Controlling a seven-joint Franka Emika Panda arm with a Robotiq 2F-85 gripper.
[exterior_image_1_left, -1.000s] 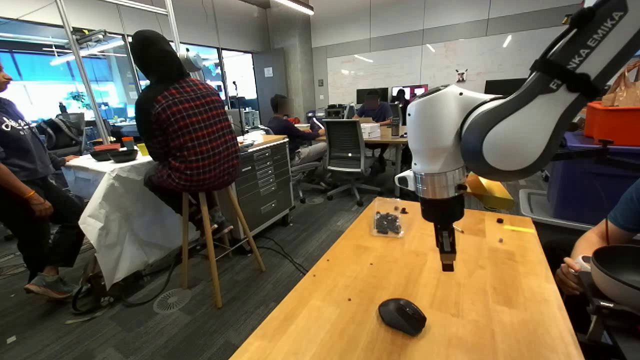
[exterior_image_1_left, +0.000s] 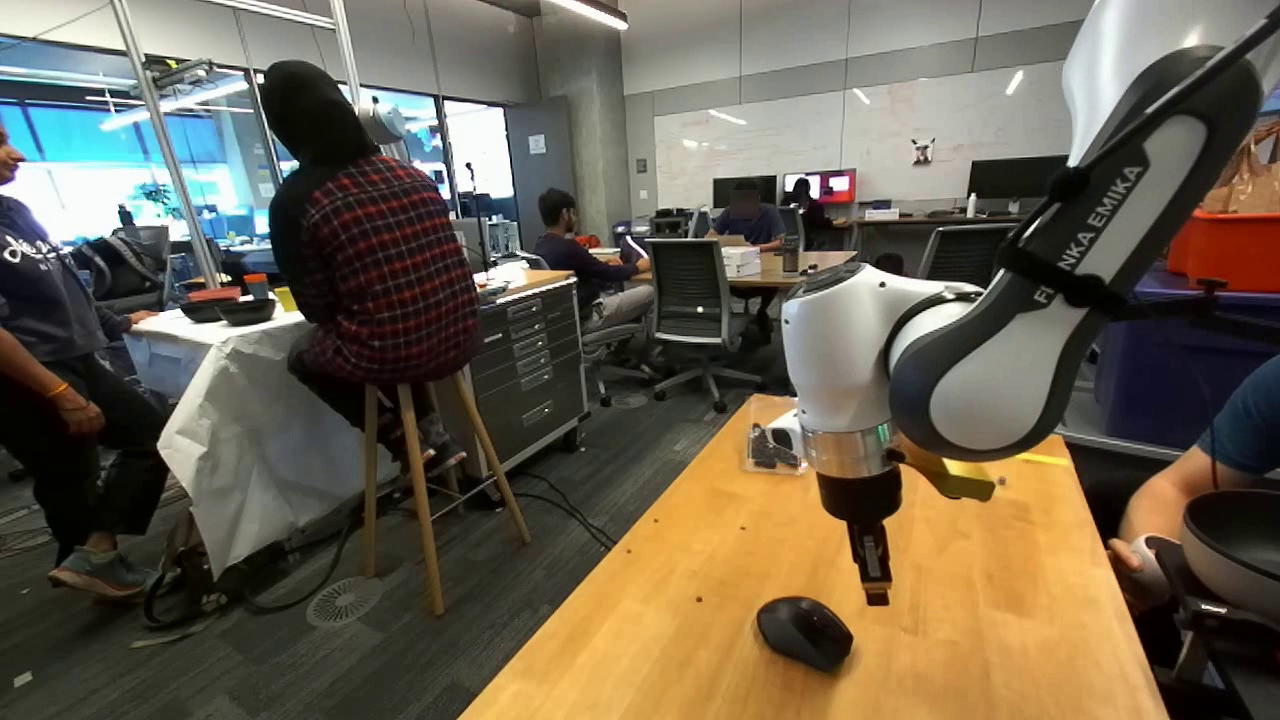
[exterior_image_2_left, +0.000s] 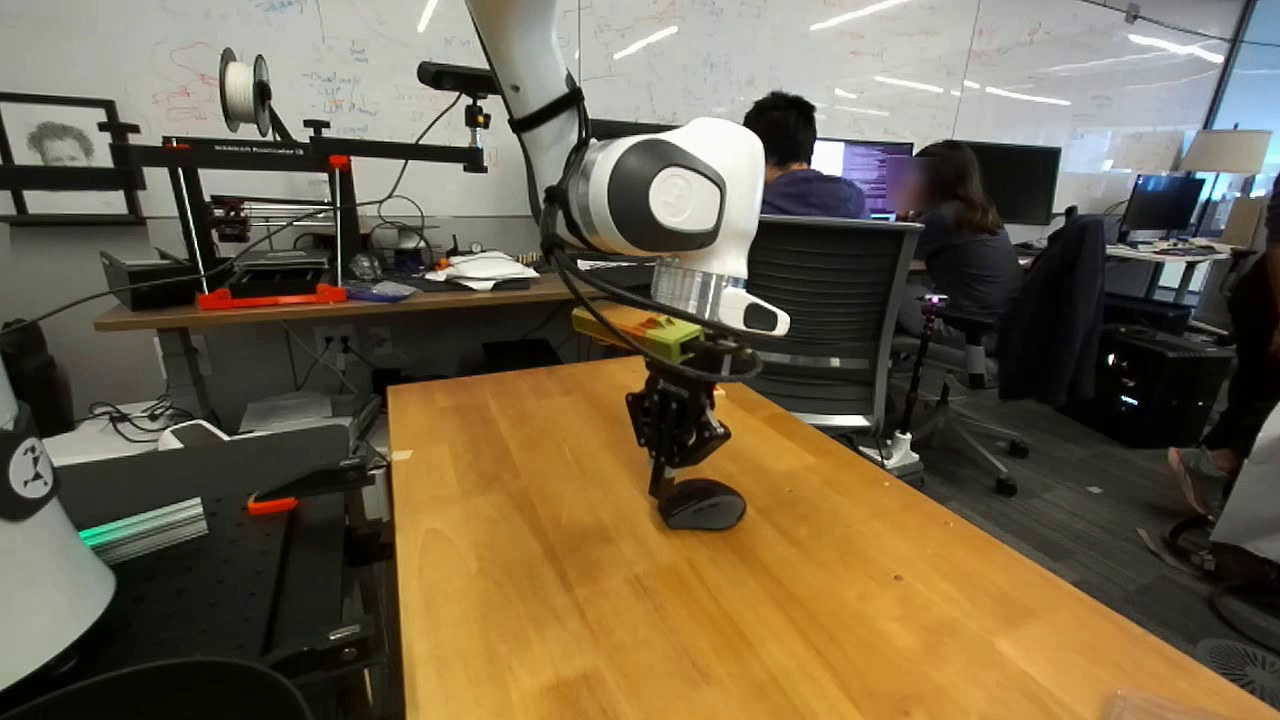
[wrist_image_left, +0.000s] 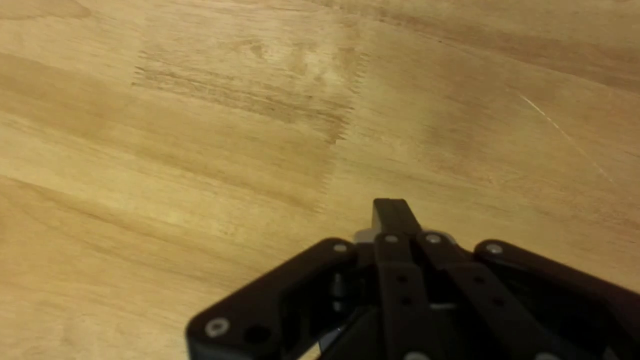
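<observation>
A black computer mouse (exterior_image_1_left: 805, 634) rests on the wooden table (exterior_image_1_left: 996, 624). My gripper (exterior_image_1_left: 878, 596) points down just beside it, to its right in exterior view 1, with the fingers together. From the other side, in exterior view 2, the fingertips appear right at the edge of the mouse (exterior_image_2_left: 703, 505); whether they touch it cannot be told. In the wrist view my gripper is shut, and nothing shows between its fingers. The mouse is not visible there, only bare wood.
A clear plastic box (exterior_image_1_left: 774, 450) with small dark parts sits at the table's far left corner in exterior view 1, partly covered by the arm. A person's arm (exterior_image_1_left: 1176, 494) and a dark pan (exterior_image_1_left: 1242, 528) are off the right edge. Most of the tabletop is bare.
My gripper has come down and nearer the camera, slightly left, closer to the mouse in exterior view 1. It stays shut, and the mouse has not moved.
</observation>
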